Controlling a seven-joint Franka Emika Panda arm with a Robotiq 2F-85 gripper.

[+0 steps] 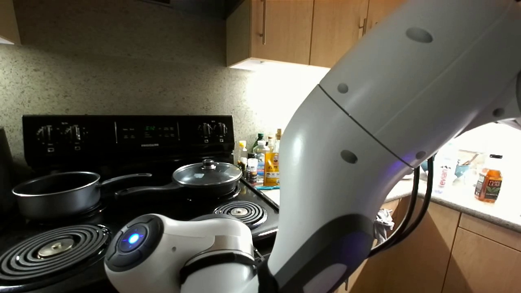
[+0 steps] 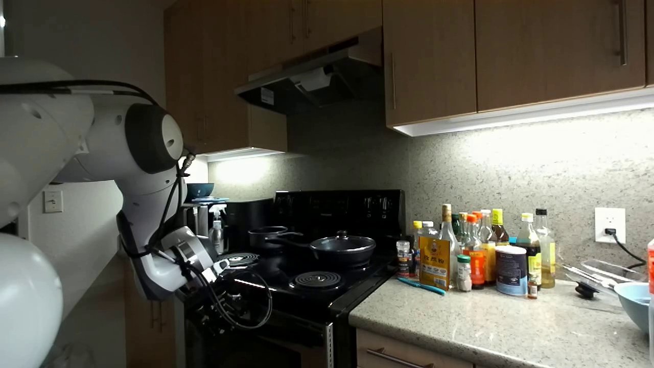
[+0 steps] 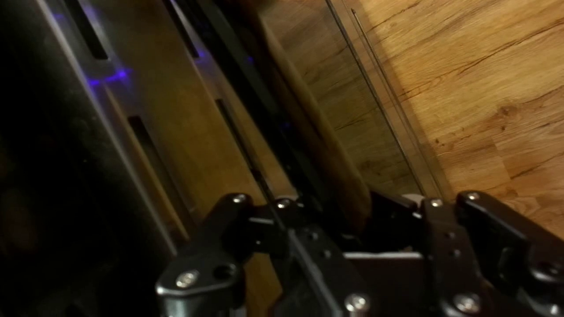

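Observation:
In the wrist view my gripper is shut on a dark, glossy bar, which looks like the oven door handle (image 3: 317,137). The bar runs diagonally from the top of the view down between the fingers, and the fingertips are largely hidden behind it. Slotted metal of the oven front (image 3: 179,127) lies to its left. In exterior view 2 the arm reaches down to the front of the black stove (image 2: 288,328), where the dark gripper blends into the oven. Exterior view 1 shows the arm's wrist joint (image 1: 180,249) and large forearm, with the gripper out of sight below.
On the stovetop stand an open pot (image 1: 58,195) and a lidded pan (image 1: 207,176), their handles pointing toward each other. Bottles (image 2: 475,248) crowd the counter (image 2: 429,316) to the right. Wooden floor (image 3: 486,95) is clear beside the oven.

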